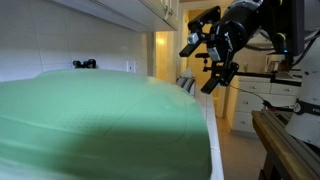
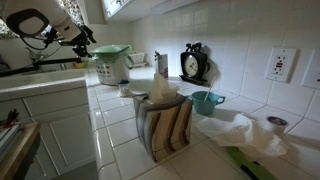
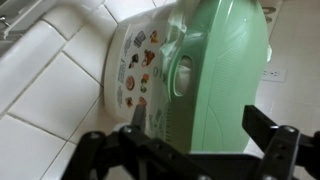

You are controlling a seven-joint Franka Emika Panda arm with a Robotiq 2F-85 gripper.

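A white container [image 3: 138, 65] with small printed pictures stands on the tiled counter under a green lid [image 3: 222, 80]. That same lid [image 1: 105, 125] fills the lower left of exterior view 1, very close to the camera. In exterior view 2 the container [image 2: 112, 72] is at the far end of the counter. My gripper is open, its fingers spread on either side of the lid in the wrist view, with nothing visibly held. Exterior view 2 shows the gripper [image 2: 85, 44] just left of the lid and around or above its height; exact clearance is unclear.
Along the counter stand a tissue box [image 2: 162, 125], a teal cup [image 2: 206, 102], a dark round object [image 2: 195, 65] and a crumpled white cloth [image 2: 240, 132]. Wall cabinets [image 1: 135, 12] overhang the counter. Bare tile [image 2: 115, 135] lies at its front.
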